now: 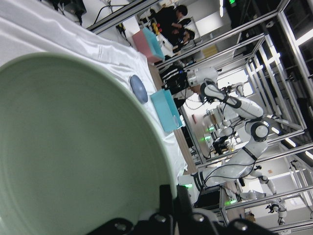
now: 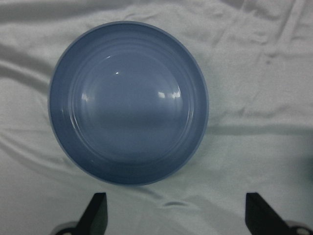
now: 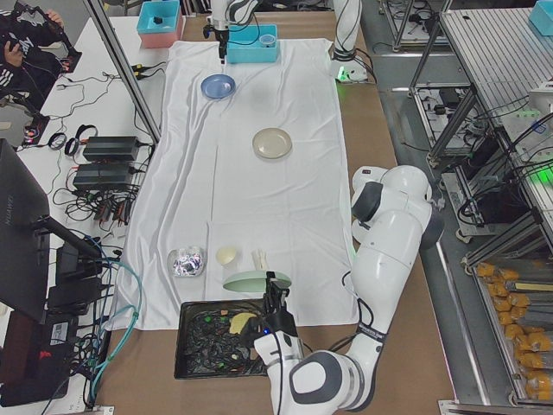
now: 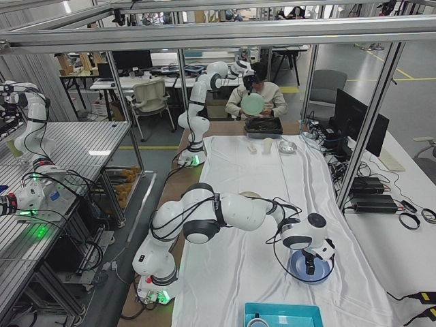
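A pale green plate point(image 4: 253, 103) is gripped by my left gripper at its rim, raised over the near end of the table beside the black tray point(image 3: 199, 346), which has dark contents and a yellow piece. My right gripper stands open above the blue plate point(image 2: 128, 103), which lies flat on the white cloth with nothing on it.
A beige plate point(image 3: 272, 143) lies mid-table. A cream cup point(image 3: 226, 255), a foil container point(image 3: 187, 262) and a pale item point(image 3: 258, 258) sit near the black tray. A turquoise bin point(image 4: 283, 315) is at the far end. Much of the cloth is clear.
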